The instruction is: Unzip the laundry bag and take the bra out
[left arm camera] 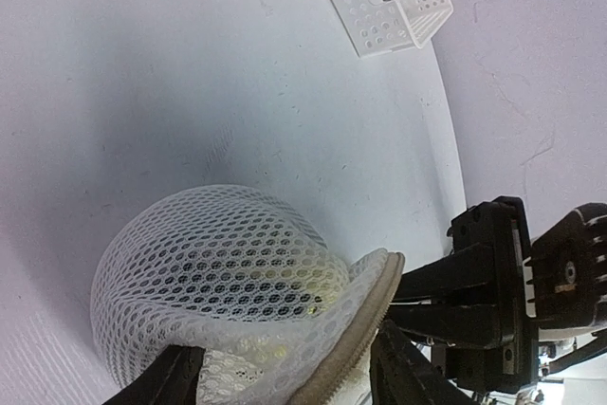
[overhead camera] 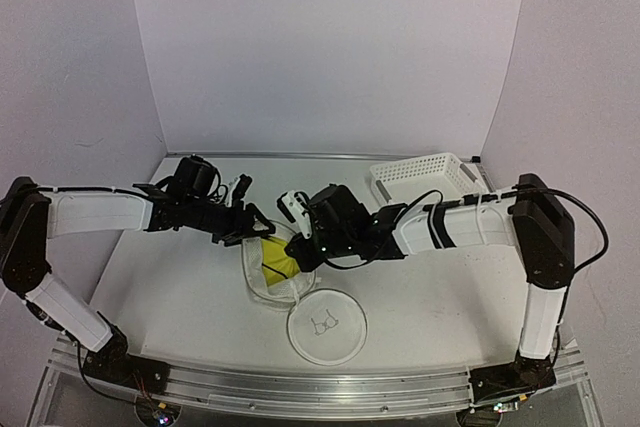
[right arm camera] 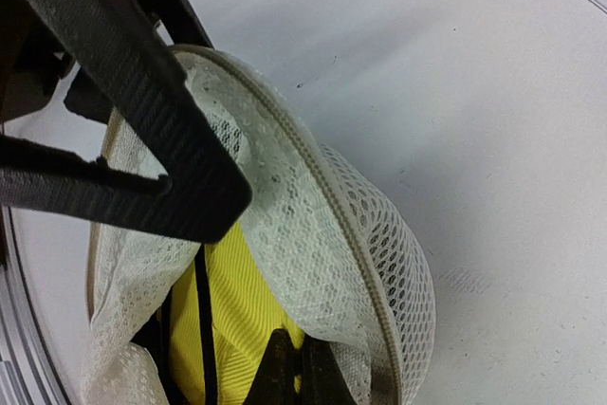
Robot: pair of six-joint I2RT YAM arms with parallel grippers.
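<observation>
The white mesh laundry bag (overhead camera: 259,289) stands unzipped in the middle of the table, its round lid (overhead camera: 328,342) with a bra drawing folded out toward the front. Inside it is the yellow bra (right arm camera: 248,286) with black straps; its lower part is hidden in the bag. My right gripper is shut on the bra's yellow fabric within the bag's mouth. At the bag's left rim, my left gripper is open, its fingers spread on both sides of the zipper edge (left arm camera: 356,334).
A white perforated basket (overhead camera: 425,169) sits at the back right. Both grippers are close together over the bag. Bare table lies left of the bag and at the front right.
</observation>
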